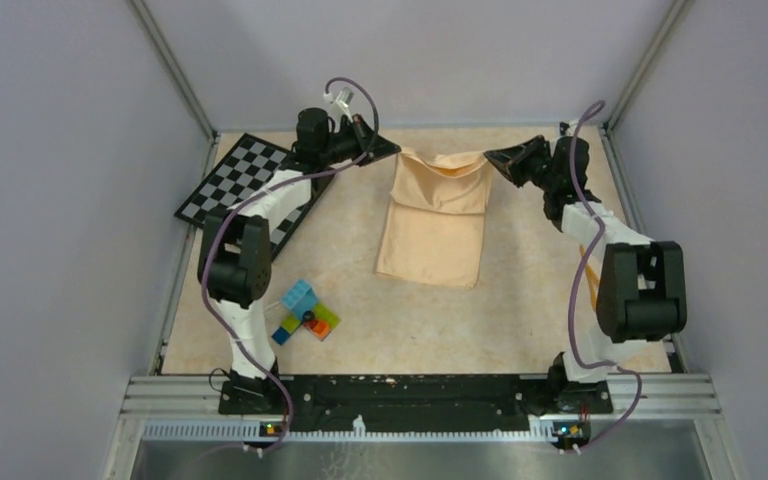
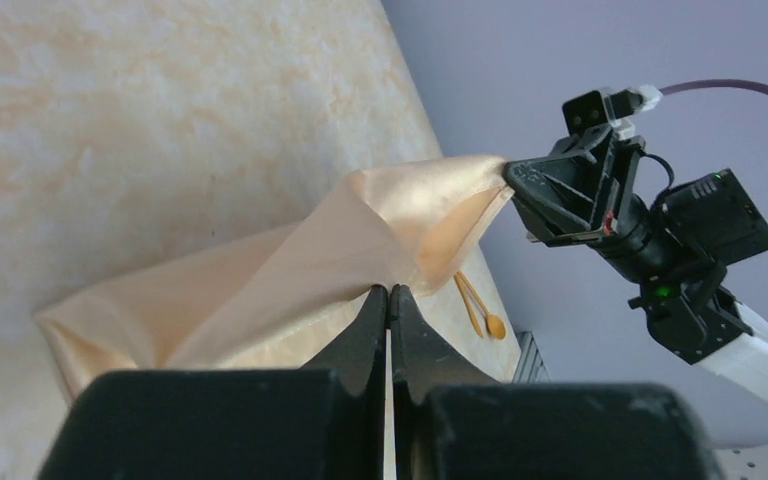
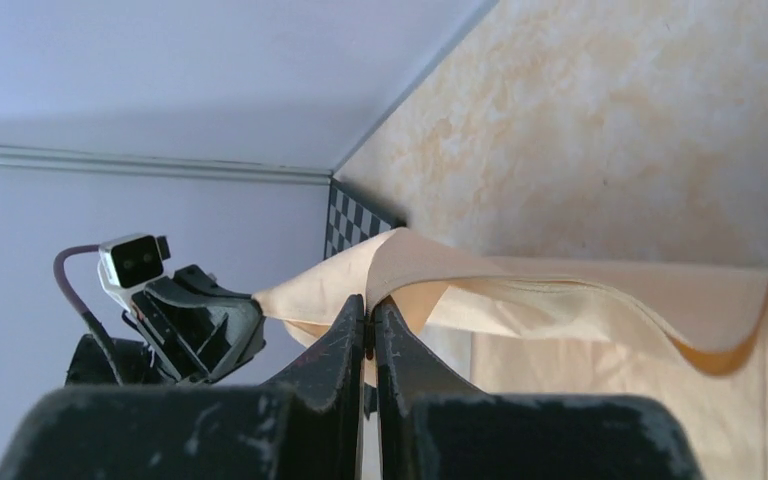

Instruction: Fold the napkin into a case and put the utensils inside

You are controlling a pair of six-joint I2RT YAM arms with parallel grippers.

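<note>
The peach napkin (image 1: 430,245) has its top layer lifted between my two grippers at the back of the table, its lower layer lying flat. My left gripper (image 1: 396,150) is shut on one upper corner; in its wrist view the cloth meets the fingertips (image 2: 388,300). My right gripper (image 1: 490,155) is shut on the opposite corner, the cloth draping from it (image 3: 368,315). Orange wooden utensils (image 2: 475,305) lie at the table's right side, partly hidden by the right arm in the top view.
A checkered board (image 1: 230,185) lies at the back left, partly under the left arm. Colored blocks (image 1: 300,300) sit at the front left. The front middle of the table is clear.
</note>
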